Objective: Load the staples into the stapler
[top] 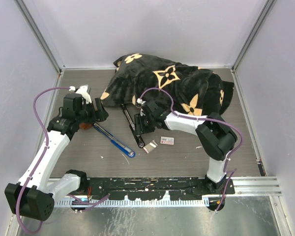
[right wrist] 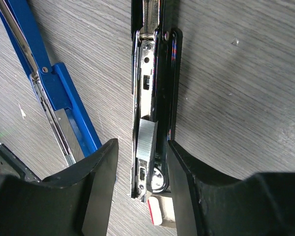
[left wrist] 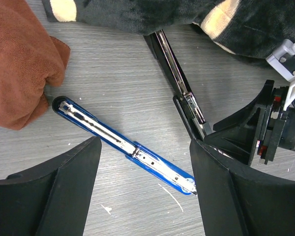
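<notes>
The black stapler (right wrist: 146, 73) lies opened out flat on the table. A short silver strip of staples (right wrist: 146, 140) rests over its metal channel near the end; whether it is fully seated in the channel I cannot tell. My right gripper is open, its fingers on either side of the strip and apart from it. Farther left, the blue stapler (left wrist: 123, 142) is also opened out. The left gripper stands open above it, holding nothing.
Beside the black stapler's near end is a small pale packet (top: 150, 146), with a white and red box (top: 167, 140) to its right. A dark patterned blanket (top: 172, 83) covers the back and the stapler's far end. Brown cloth (left wrist: 24, 64) lies at left. The front right is clear.
</notes>
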